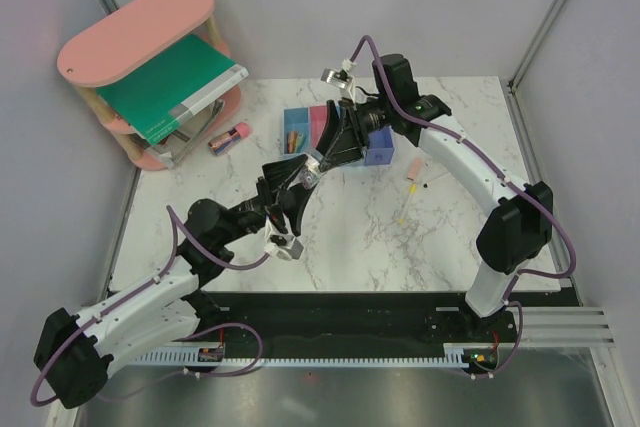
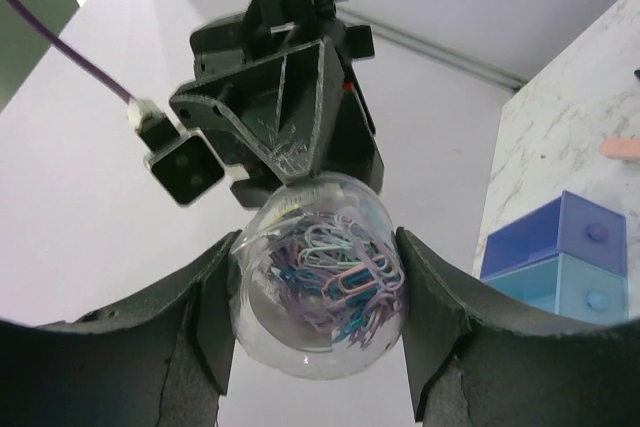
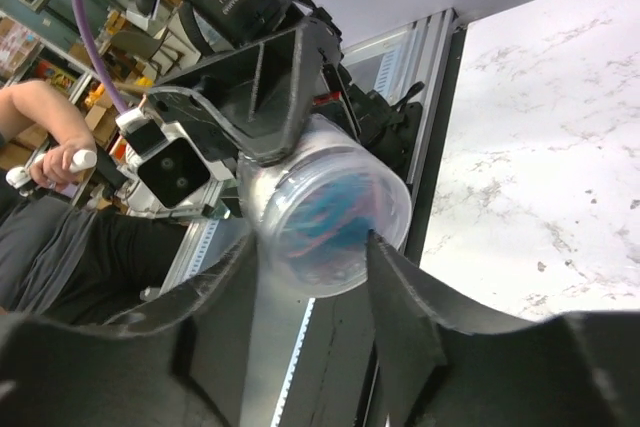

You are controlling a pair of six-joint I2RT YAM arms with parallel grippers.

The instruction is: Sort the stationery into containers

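Observation:
A clear round jar of coloured paper clips (image 2: 335, 272) is held between the fingers of my left gripper. In the top view the jar (image 1: 311, 172) hangs above the middle of the table, between the two arms. My right gripper is part open at the jar's other end, its fingertips to either side of it; whether they touch it is hard to tell. Behind the arms stand the compartment containers: light blue (image 1: 297, 117), pink (image 1: 317, 119) and purple-blue (image 1: 379, 153).
A pink eraser (image 1: 415, 168) and a yellow pencil (image 1: 406, 209) lie on the right of the table. A pink-capped tube (image 1: 229, 139) lies left of the containers, near a pink shelf (image 1: 140, 27) with a green folder (image 1: 170, 87). The front of the table is clear.

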